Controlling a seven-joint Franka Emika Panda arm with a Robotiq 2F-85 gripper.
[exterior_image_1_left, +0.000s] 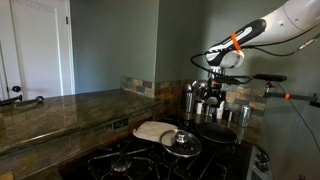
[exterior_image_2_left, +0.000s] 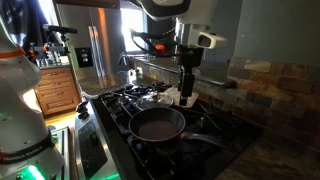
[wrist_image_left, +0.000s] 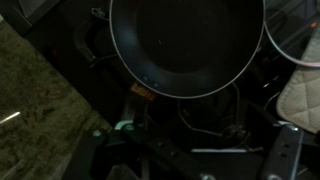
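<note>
A dark frying pan rests on the stove, its handle reaching to the right in exterior view 2. The wrist view shows the empty inside of the pan from above. My gripper hangs above the pan area, open, with nothing visible between its fingers. A glass lid with a silvery metal rim lies on the stove beside the pan. A quilted light cloth lies behind the lid and shows at the right edge of the wrist view.
Black burner grates cover the rest of the stove. Several bottles and canisters stand at the back wall. A granite counter stretches along the left and is mostly clear.
</note>
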